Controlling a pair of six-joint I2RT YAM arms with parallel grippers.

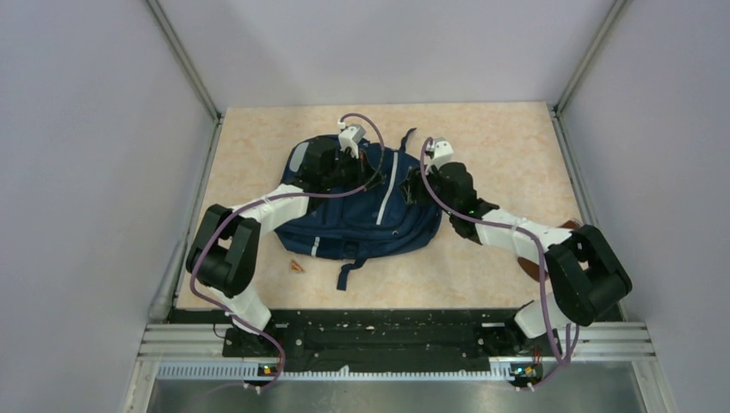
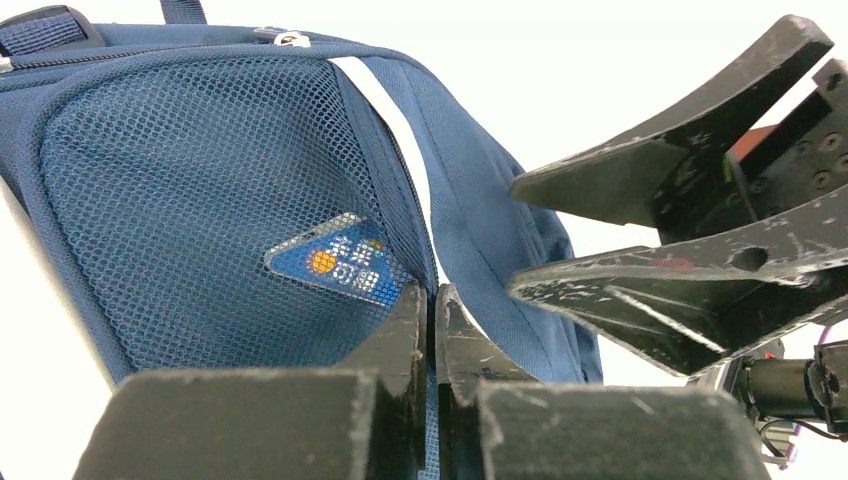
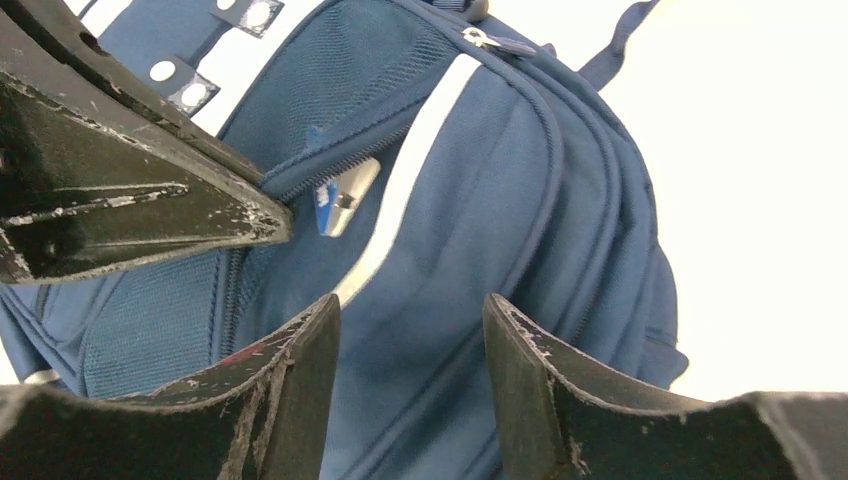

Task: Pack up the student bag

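Note:
The navy backpack (image 1: 353, 232) lies on the table under both grippers. My left gripper is shut at the edge of a mesh pocket (image 2: 200, 180), on the zip seam beside a white strip; whether cloth is between its fingertips is hard to tell. A blue printed card shows through the mesh, and its end (image 3: 340, 200) shows at the opening in the right wrist view. My right gripper is open above the bag's right side, nothing between its fingers. Its fingers also show large at the right of the left wrist view.
A brown round object (image 1: 530, 267) lies at the right edge, partly under the right arm. A small orange item (image 1: 296, 267) lies below the bag at left. Table is clear behind the bag; walls bound both sides.

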